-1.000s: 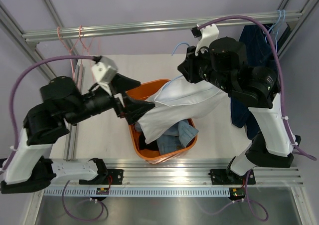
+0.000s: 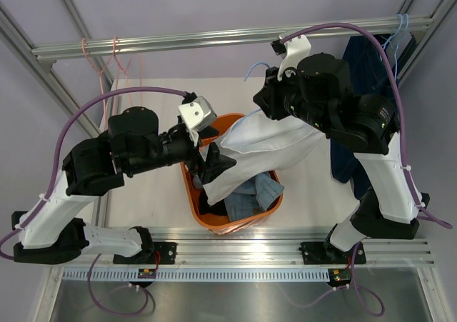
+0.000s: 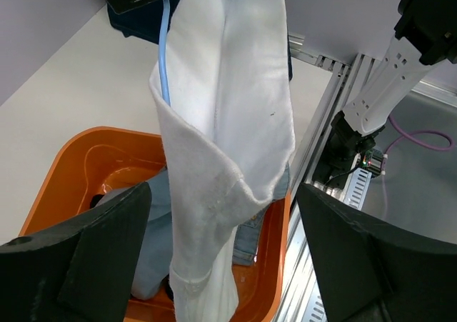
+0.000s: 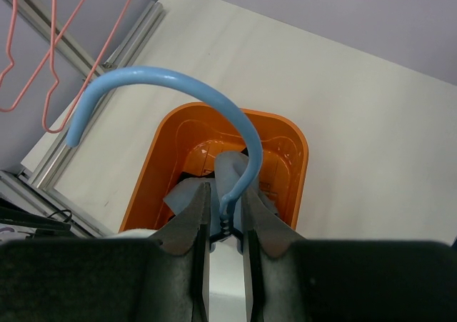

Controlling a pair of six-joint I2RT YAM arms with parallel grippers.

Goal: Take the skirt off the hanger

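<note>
A white skirt [image 2: 260, 151] hangs from a blue hanger [image 4: 178, 83]. My right gripper is shut on the hanger's neck, holding it above the orange bin [image 4: 143, 190]. My left gripper [image 2: 213, 151] is open beside the skirt's lower-left part; in the left wrist view the white fabric [image 3: 214, 179] runs between its two spread fingers. The blue hanger's bar [image 3: 163, 51] runs along the skirt's upper edge.
The orange bin below holds grey-blue and dark garments [image 2: 250, 197]. Pink empty hangers [image 2: 107, 68] hang at the rail's left; dark clothes [image 2: 346, 165] and blue hangers are at the right. The bare board [image 4: 378, 151] surrounds the bin.
The right arm has stayed in place.
</note>
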